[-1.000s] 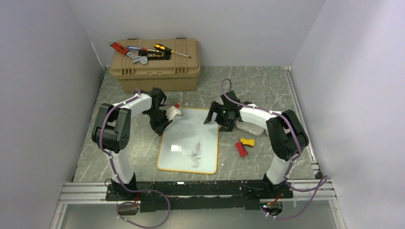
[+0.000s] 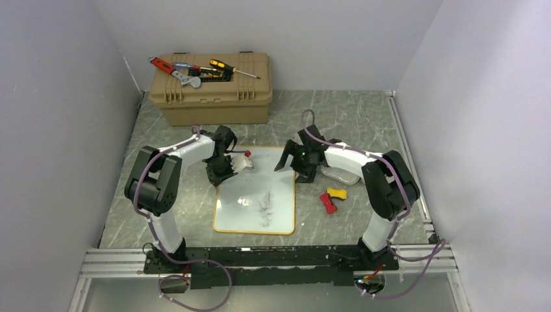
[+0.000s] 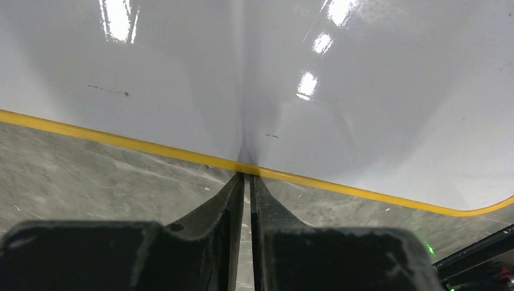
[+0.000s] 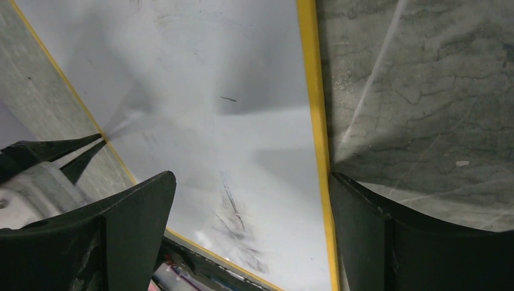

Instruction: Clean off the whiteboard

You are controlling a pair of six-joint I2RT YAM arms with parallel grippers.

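Observation:
The whiteboard (image 2: 253,211) lies flat with a yellow rim, and dark smudges (image 2: 266,203) mark its front right part. At its left edge, my left gripper is shut on the rim, its two fingers nearly together. The right wrist view also shows those left fingers (image 4: 85,159) pinching the edge. My right gripper is open and empty, one finger over the white surface and the other just outside the right rim. A red sponge (image 2: 327,203) and a yellow sponge (image 2: 337,193) rest on the table right of the board.
A tan toolbox (image 2: 214,110) with tools on its lid stands behind the board. A clear tray (image 2: 340,175) is partly hidden beneath the right arm. Bare table (image 2: 364,221) lies right of the sponges.
The left gripper has turned and shifted slightly at the left rim. The board has moved a little left at its far right side. The right gripper shifted slightly and stayed open; the sponges are unmoved.

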